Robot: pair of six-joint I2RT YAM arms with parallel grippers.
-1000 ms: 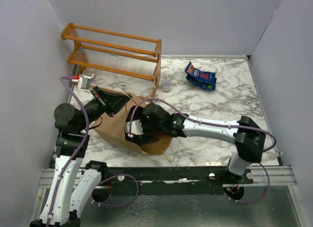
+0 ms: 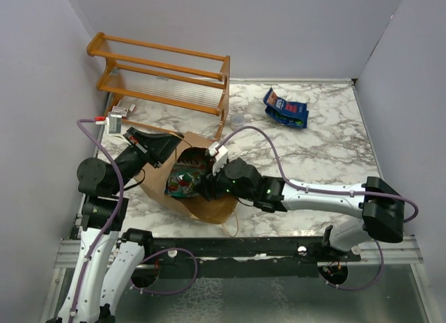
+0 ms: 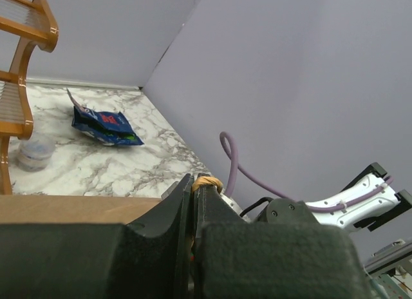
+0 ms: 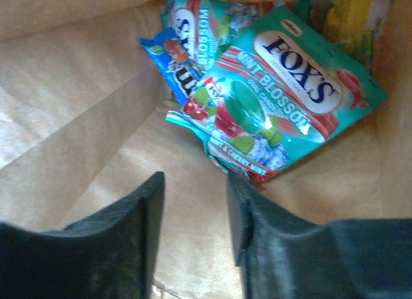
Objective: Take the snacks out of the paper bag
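The brown paper bag (image 2: 167, 180) lies open on the marble surface. Inside, the right wrist view shows teal Fox's candy packets (image 4: 290, 86), a blue packet (image 4: 174, 67) and a yellow one (image 4: 347, 22). My left gripper (image 2: 167, 138) is above the bag, shut on the looped paper handle (image 3: 207, 182) at its top. My right gripper (image 2: 209, 180) is at the bag's mouth; in the right wrist view its fingers stand apart below the packets, with nothing between them.
A wooden rack (image 2: 160, 72) stands at the back left, a clear cup (image 2: 237, 120) beside it. A blue snack packet (image 2: 286, 111) lies at the back right. The right side of the surface is mostly clear.
My right arm has drawn back toward the right from inside the bag, uncovering the teal packet in the top view. The left gripper has shifted slightly.
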